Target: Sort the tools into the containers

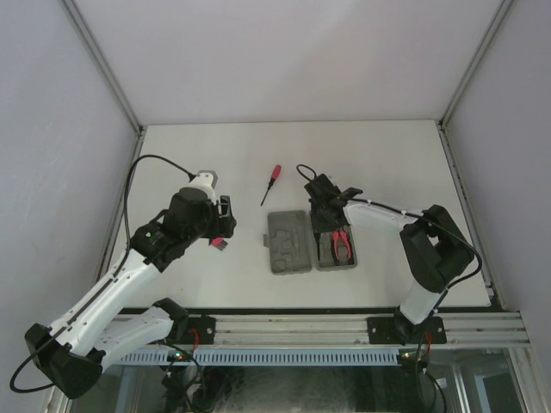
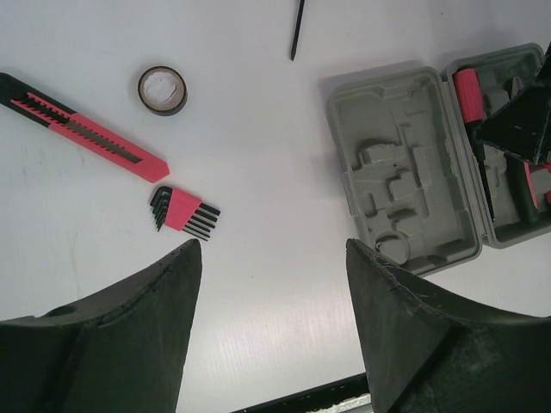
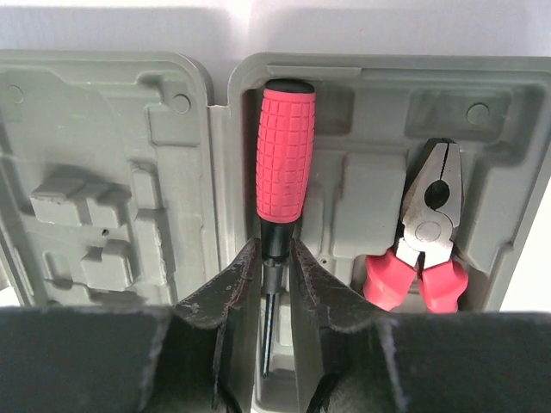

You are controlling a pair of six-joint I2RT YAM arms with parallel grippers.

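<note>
A grey case lies unfolded, its lid (image 1: 288, 232) left and its deeper half (image 3: 372, 202) right. In that half, a red-handled screwdriver (image 3: 286, 155) lies along the hinge side, and red-handled pliers (image 3: 430, 219) lie across from it. My right gripper is narrowly open over the screwdriver's shaft, a fingertip to either side; contact cannot be judged. Well left of the case, my left gripper hangs wide open and empty. Loose on the table are a hex key set (image 2: 183, 209), a tape roll (image 2: 162, 90), a red cutter (image 2: 95, 138) and another screwdriver (image 1: 275, 175).
Bare white table (image 1: 387, 146) surrounds the case, with clear space behind it and to its right. A metal rail (image 1: 284, 323) runs along the front edge. The right arm (image 1: 370, 213) covers part of the case in the top view.
</note>
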